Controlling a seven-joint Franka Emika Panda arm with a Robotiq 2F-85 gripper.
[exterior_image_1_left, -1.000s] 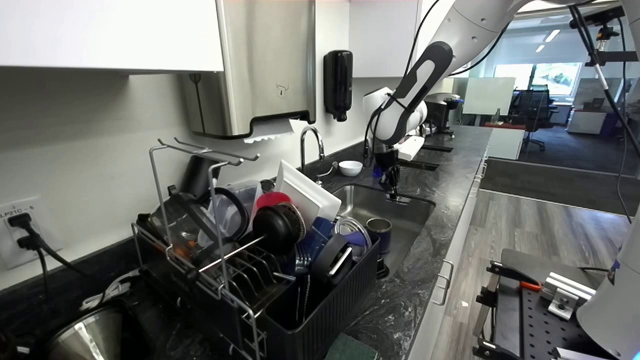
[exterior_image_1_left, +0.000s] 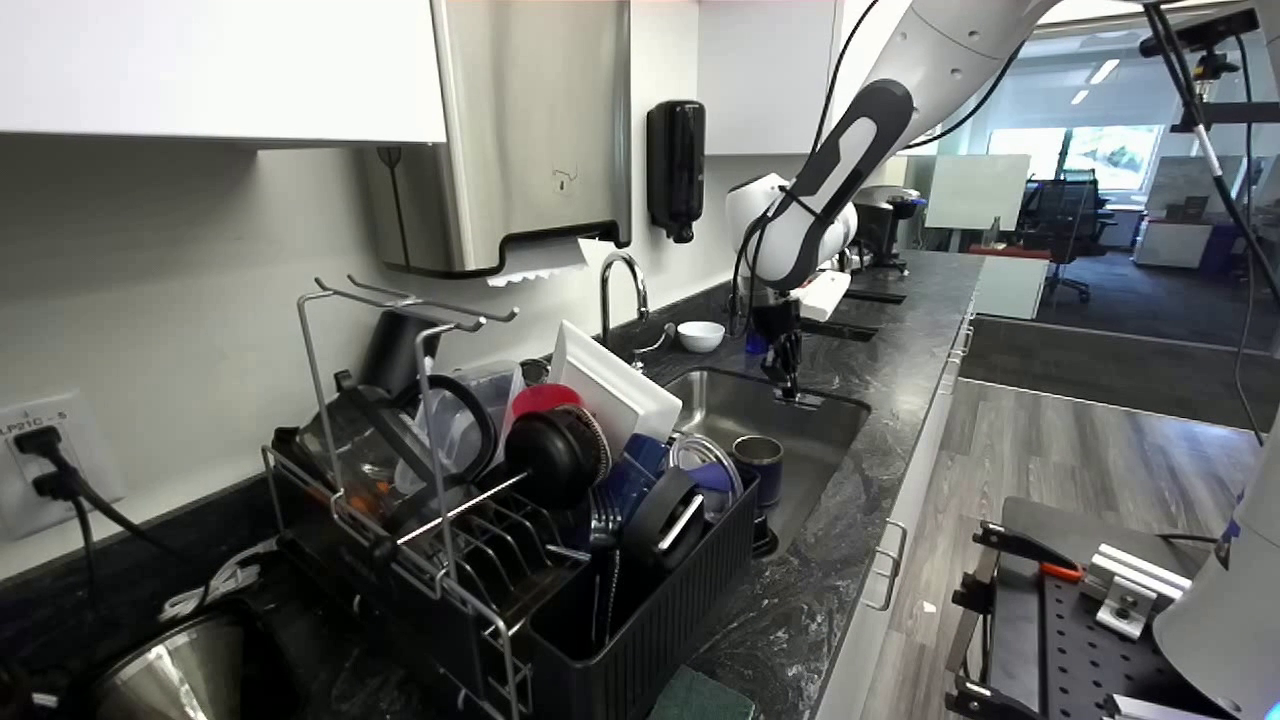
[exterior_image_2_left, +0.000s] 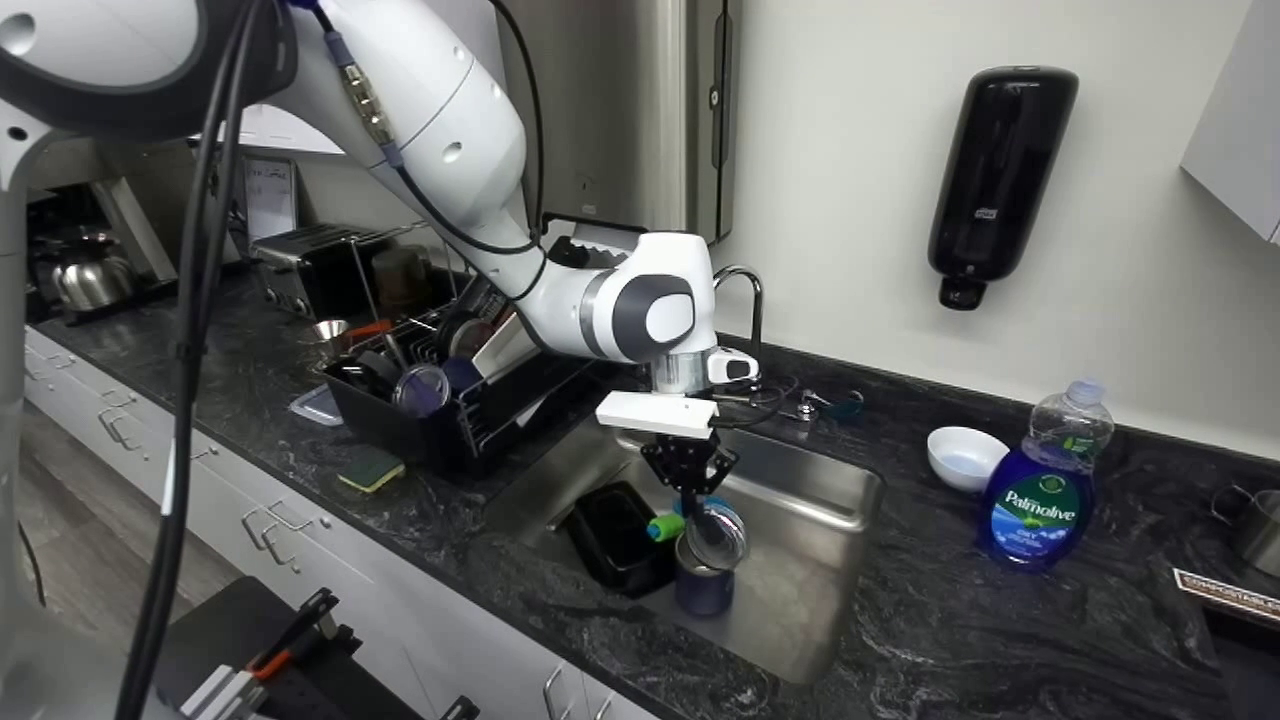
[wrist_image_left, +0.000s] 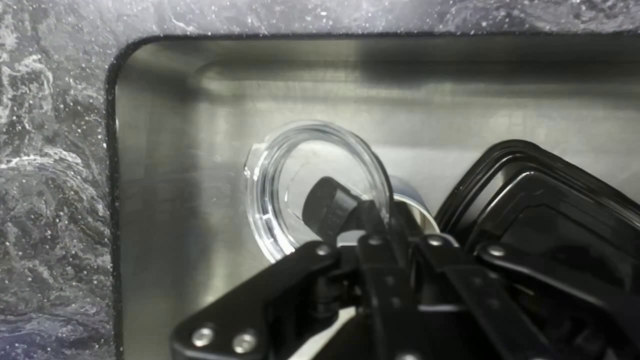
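Note:
My gripper (exterior_image_2_left: 692, 502) hangs over the metal sink (exterior_image_2_left: 828, 504), pointing down. In the wrist view its fingers (wrist_image_left: 370, 217) are shut on the rim of a round clear lid (wrist_image_left: 264, 198), which also shows tilted in exterior view 2 (exterior_image_2_left: 720, 536). A black stubby piece (wrist_image_left: 324, 207) shows against the lid's middle. Just below the lid stands a dark blue mug (exterior_image_2_left: 704, 592), its steel rim (wrist_image_left: 424, 215) partly hidden by the fingers. Whether lid and mug touch, I cannot tell. A black rectangular container (exterior_image_2_left: 612, 534) lies beside the mug in the sink.
A crowded dish rack (exterior_image_1_left: 360, 516) stands left of the sink, with a sponge (exterior_image_2_left: 372, 469) near it. The faucet (exterior_image_1_left: 624, 282) rises behind the basin. A white bowl (exterior_image_2_left: 967, 457) and a dish soap bottle (exterior_image_2_left: 1041, 486) sit to the right. Much of the basin's right side is bare.
The arm has shifted only very slightly to the right in exterior view 1. Rack, mug and the other things stay where they were.

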